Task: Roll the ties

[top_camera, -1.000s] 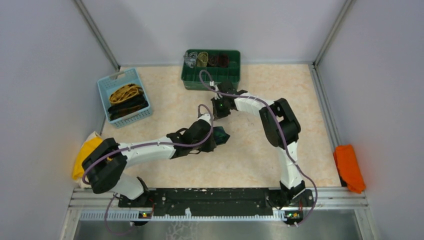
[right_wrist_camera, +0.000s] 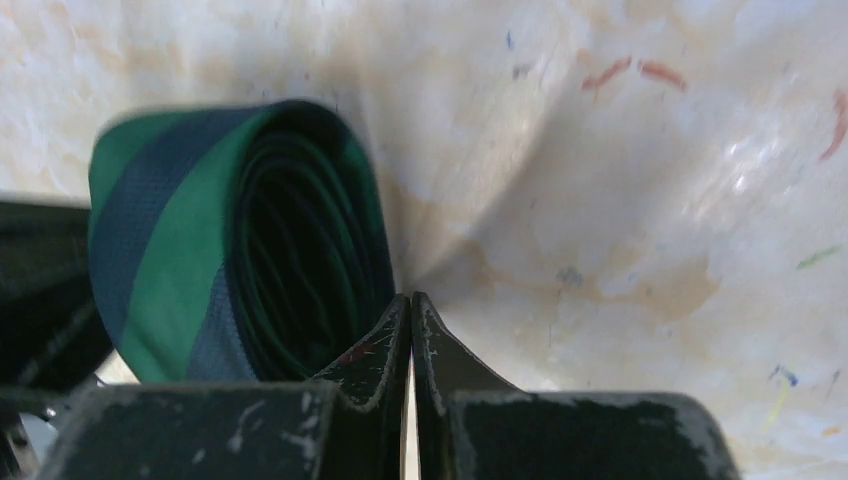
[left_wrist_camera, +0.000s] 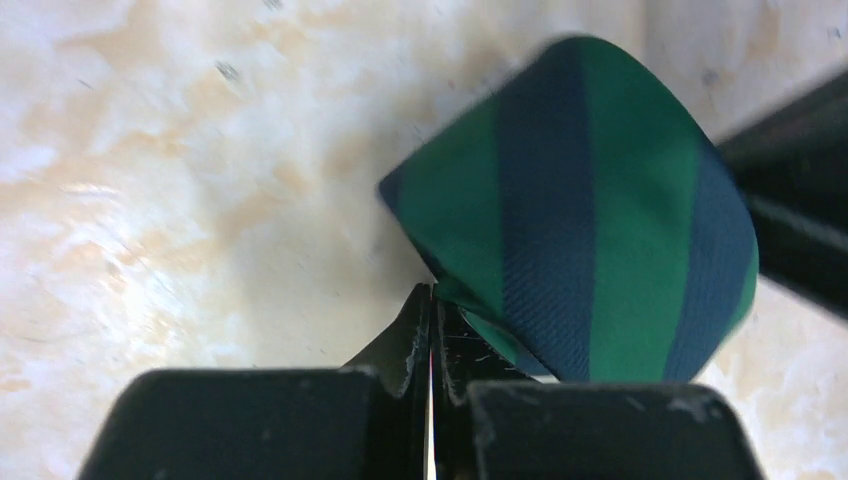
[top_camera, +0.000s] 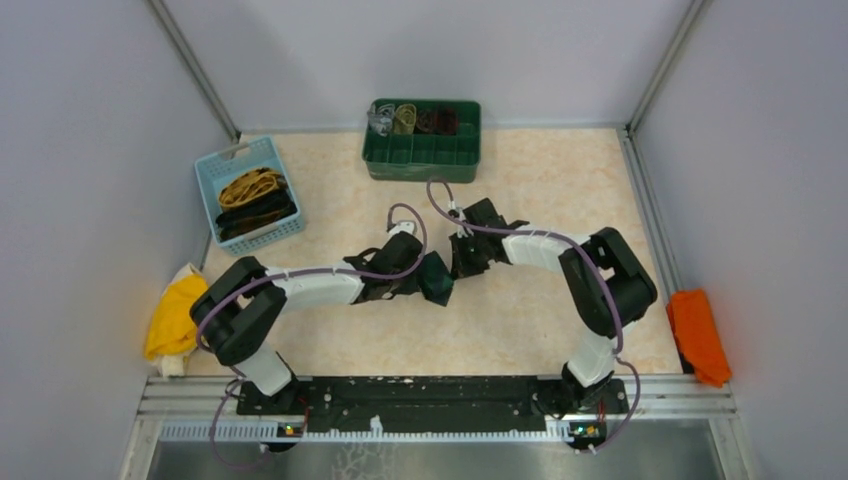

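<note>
A green and navy striped tie (top_camera: 436, 280), coiled into a roll, lies on the table between my two grippers. In the left wrist view my left gripper is shut, its tips against the lower left edge of the roll (left_wrist_camera: 590, 200). In the right wrist view my right gripper is shut, tips beside the right side of the roll (right_wrist_camera: 170, 230), whose spiral layers show. Nothing clearly shows between either gripper's fingers.
A light blue basket (top_camera: 207, 195) with folded ties stands at back left; a green divided box (top_camera: 450, 160) with rolled items at back centre. Yellow cloth (top_camera: 172, 315) and orange cloth (top_camera: 697, 335) lie at the sides. The table front is clear.
My right gripper has moved to the front and to the right, beside the roll. My left gripper has shifted slightly left, and more of the roll shows from above.
</note>
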